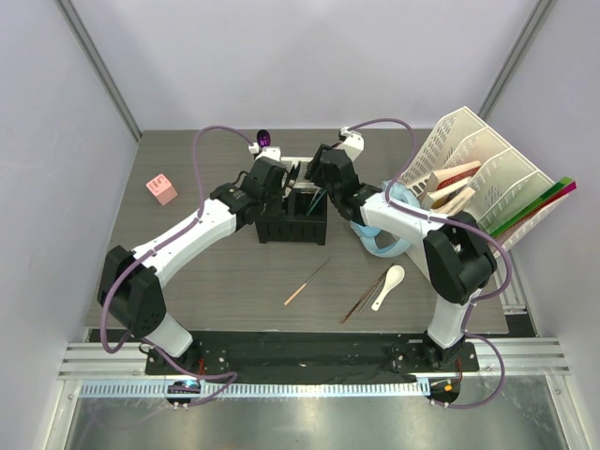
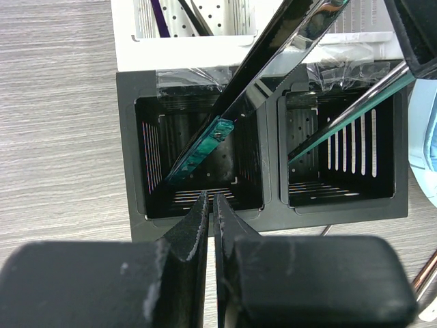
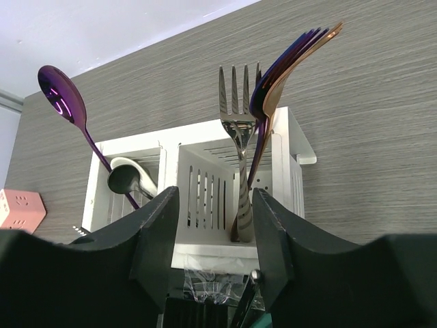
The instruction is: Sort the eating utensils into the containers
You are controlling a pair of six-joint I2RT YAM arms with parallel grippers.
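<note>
The white caddy [image 3: 212, 137] holds a silver fork [image 3: 239, 126] with purple and copper forks [image 3: 276, 82] in one compartment, a purple spoon [image 3: 63, 96] in another. In front, the black caddy [image 2: 271, 205] holds long glossy utensils with teal strips [image 2: 205, 147]. My left gripper is over the black caddy's front, fingertips close together, nothing visible between them. My right gripper is over the white caddy, fingers apart around the silver fork's handle region; contact is unclear.
A spoon rest or white spoon [image 1: 387, 286] and thin utensils [image 1: 366, 298] lie front right. A pink cube [image 1: 161, 188] is at left. A blue ring [image 1: 382, 242] and white rack [image 1: 469, 141] fill the right.
</note>
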